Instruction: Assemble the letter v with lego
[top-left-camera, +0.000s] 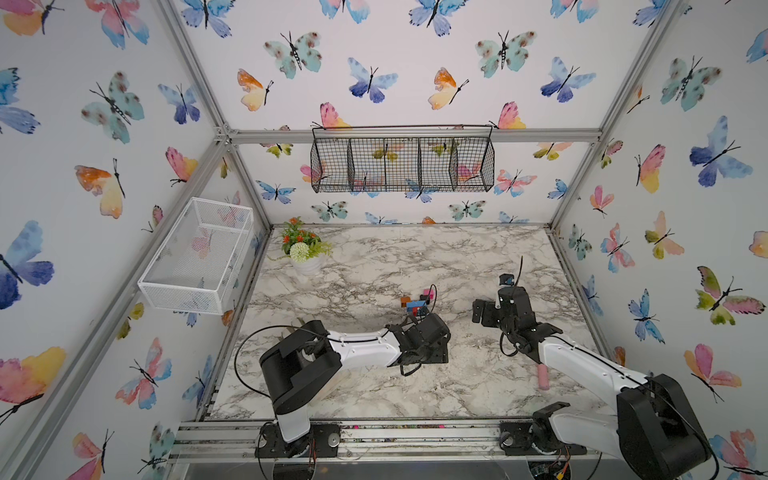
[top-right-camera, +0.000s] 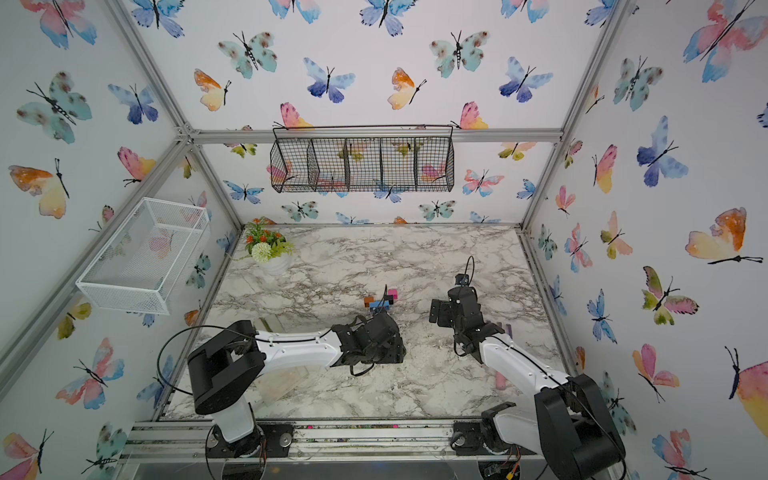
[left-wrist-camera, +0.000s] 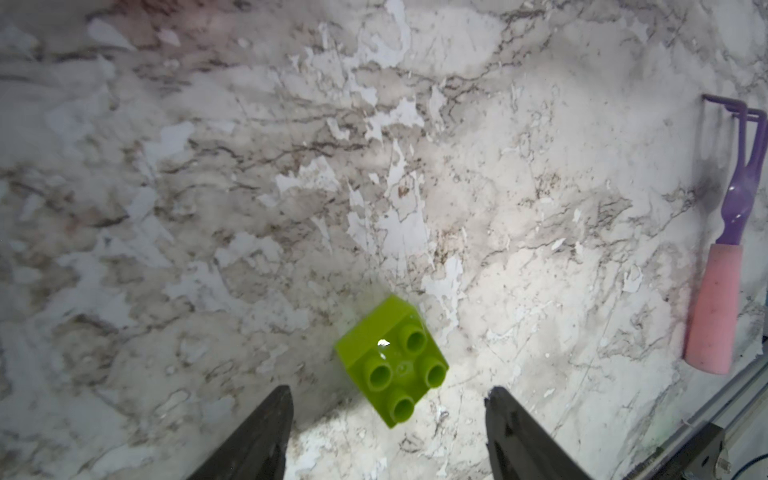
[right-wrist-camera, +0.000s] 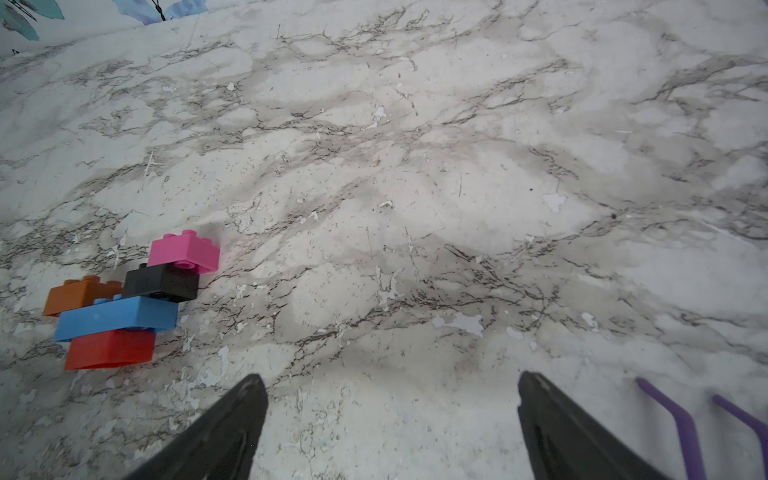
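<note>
A lime green brick (left-wrist-camera: 393, 360) is falling from my left gripper, in mid-air above the table, turned at an angle, in the left wrist view. My left gripper is part open above it, one finger to each side, not touching it; in the top left view this gripper (top-left-camera: 440, 357) covers the brick. Farther back is a joined cluster: an orange brick (right-wrist-camera: 80, 294), a blue brick (right-wrist-camera: 117, 316), a red brick (right-wrist-camera: 110, 349), a black brick (right-wrist-camera: 162, 281) and a pink brick (right-wrist-camera: 185, 251). My right gripper stands open to the right of the cluster, with nothing between its fingers.
A toy fork with pink handle (left-wrist-camera: 714, 308) lies at the right, partly under the right arm. A flower pot (top-left-camera: 306, 257) stands at the back left. A black wire basket (top-left-camera: 402, 164) hangs on the back wall. The table's back right is clear.
</note>
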